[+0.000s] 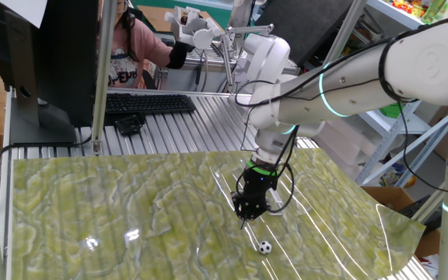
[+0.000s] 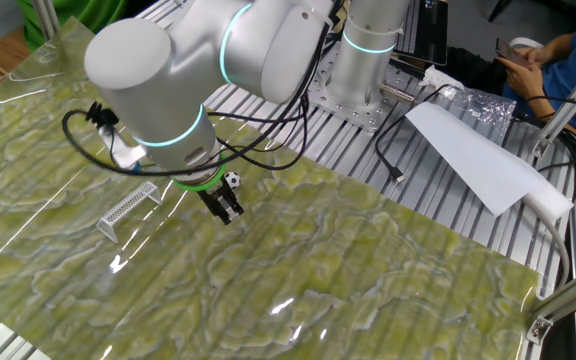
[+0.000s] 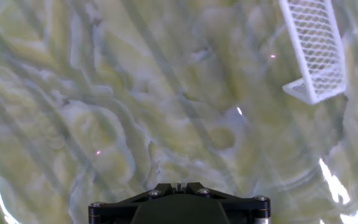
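A small black-and-white soccer ball rests on the green marbled sheet, a short way from my gripper. In exterior view 2 the ball shows just beside the gripper, apart from it. A white netted goal stands on the sheet on the gripper's other side; exterior view 1 shows only part of it behind the gripper. In the wrist view the goal sits at the upper right, and the ball is out of sight. The fingers are together at the bottom edge, shut with nothing visible between them.
The marbled sheet is mostly bare, with bright light reflections. Beyond its far edge are a keyboard and a monitor. A white board and loose cables lie near the robot's base. People sit beyond the table's edges.
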